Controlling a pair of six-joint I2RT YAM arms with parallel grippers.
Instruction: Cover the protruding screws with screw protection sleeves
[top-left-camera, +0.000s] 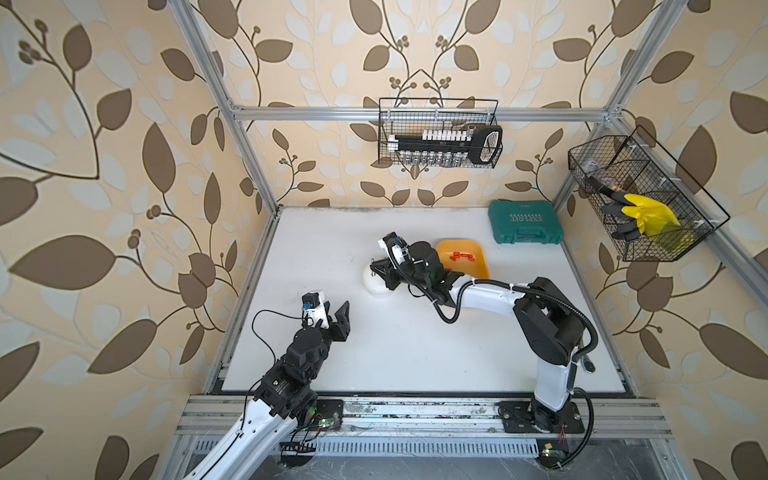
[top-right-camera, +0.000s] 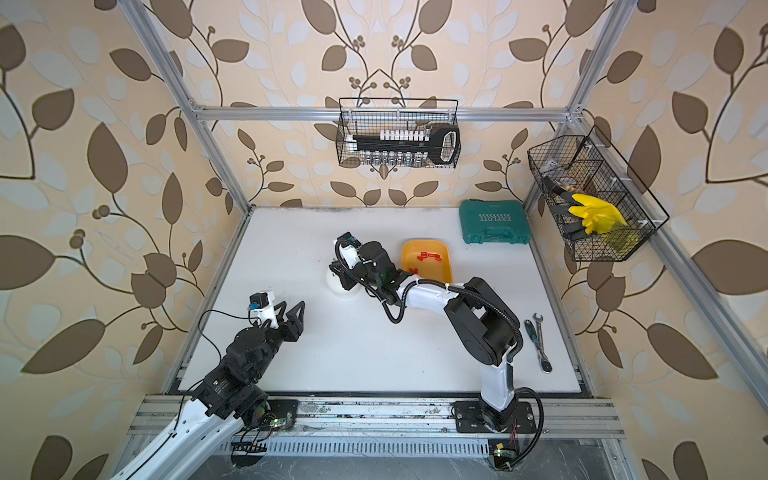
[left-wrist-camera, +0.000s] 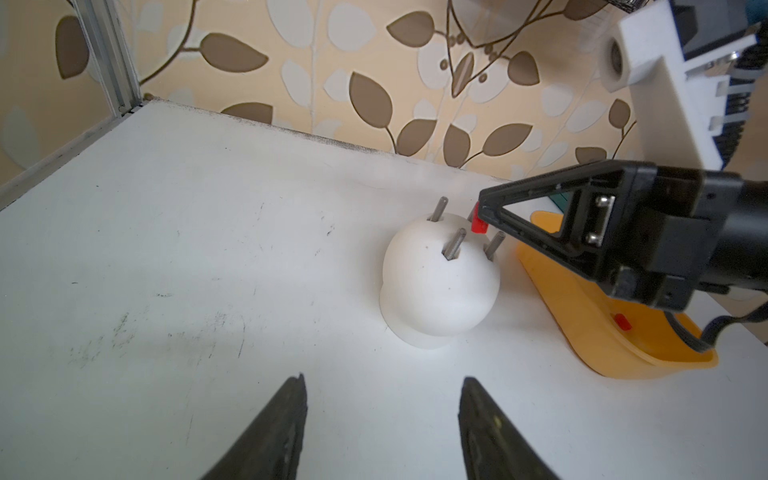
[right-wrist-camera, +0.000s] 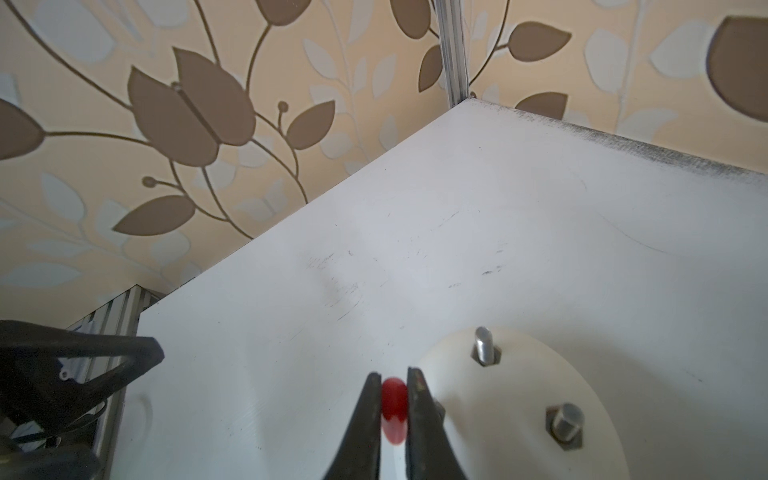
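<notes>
The white dome (left-wrist-camera: 440, 276) stands on the table with several bare metal screws (left-wrist-camera: 453, 244) sticking up from its top. My right gripper is shut on a red sleeve (right-wrist-camera: 393, 412), close over the dome. In the left wrist view the red sleeve (left-wrist-camera: 479, 219) points down from the fingertips, beside one screw largely hidden behind it; whether they touch I cannot tell. In the right wrist view two screws (right-wrist-camera: 566, 421) show clearly, a third partly behind a finger. My left gripper stands apart at the front left, its fingers spread with nothing between them.
An orange tray (left-wrist-camera: 592, 344) with red sleeves (top-left-camera: 461, 256) in it lies right of the dome, under the right arm. A green case (top-left-camera: 525, 222) sits at the back right. Tools (top-right-camera: 538, 342) lie near the right edge. The table's left side is clear.
</notes>
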